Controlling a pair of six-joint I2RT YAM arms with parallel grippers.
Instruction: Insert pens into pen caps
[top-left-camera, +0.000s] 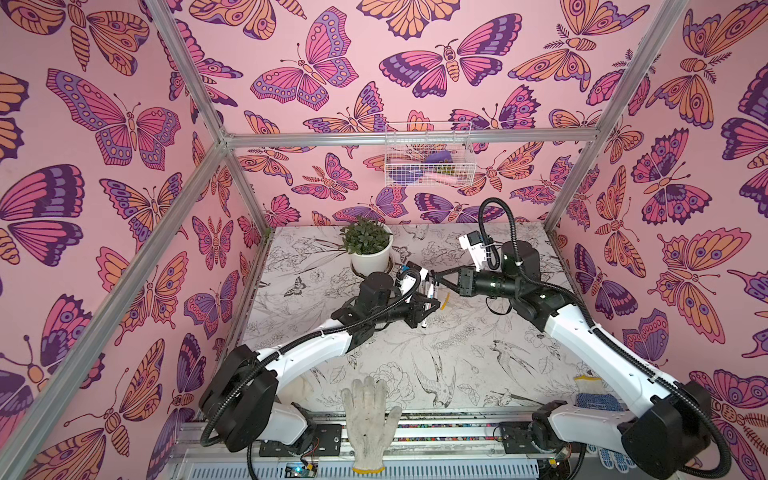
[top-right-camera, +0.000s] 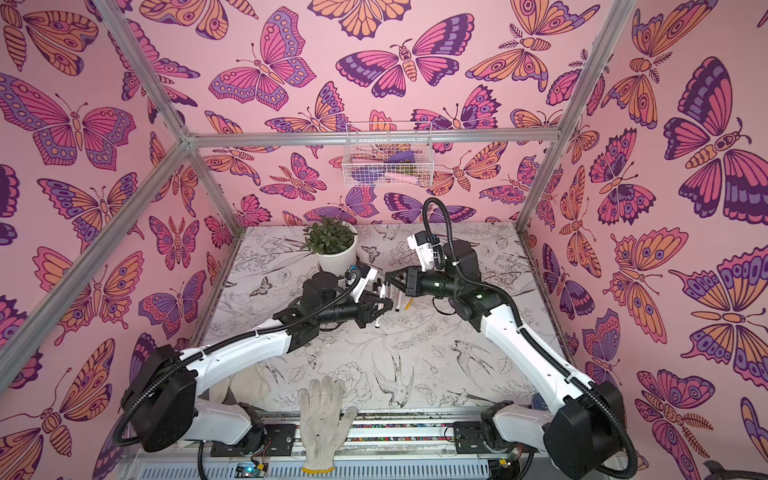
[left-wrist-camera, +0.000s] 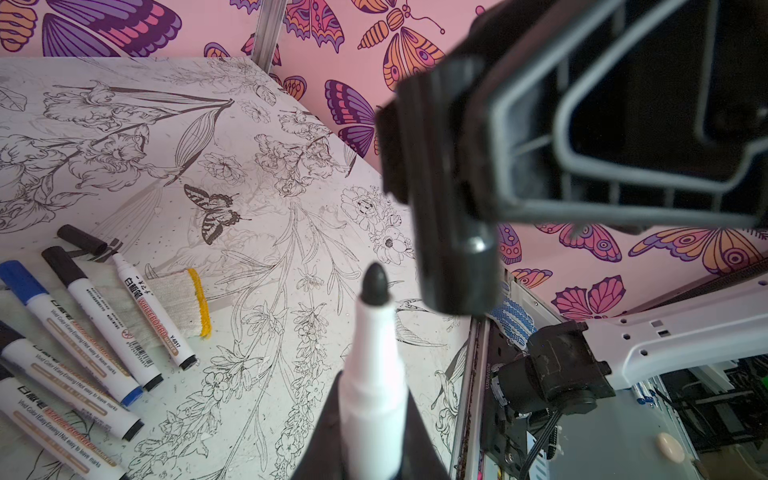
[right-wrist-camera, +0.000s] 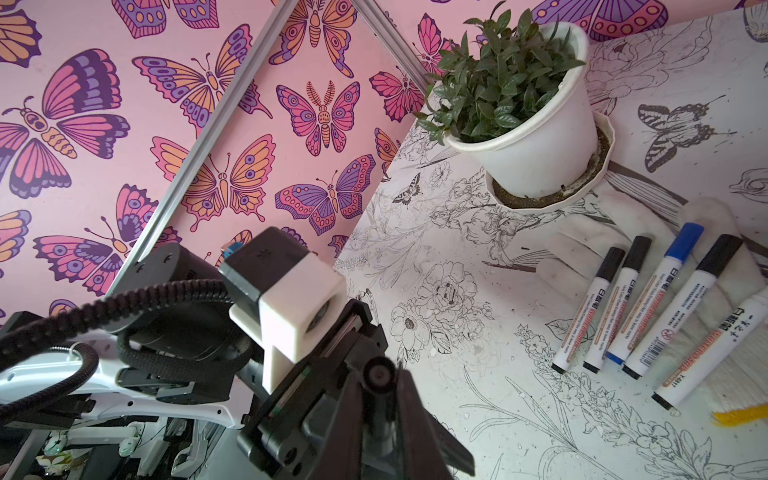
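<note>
My left gripper is shut on a white marker, which stands upright and uncapped with its black nib bare in the left wrist view. Above it and a little to the right, a black cap hangs in the fingers of my right gripper. In the right wrist view the cap sits between those fingers, its closed end showing. A gap separates nib and cap in the left wrist view; they are not lined up there.
Several markers lie side by side on a glove on the table. One black cap rests near the end of a white marker. Behind them stands a potted plant. Another glove lies at the front edge.
</note>
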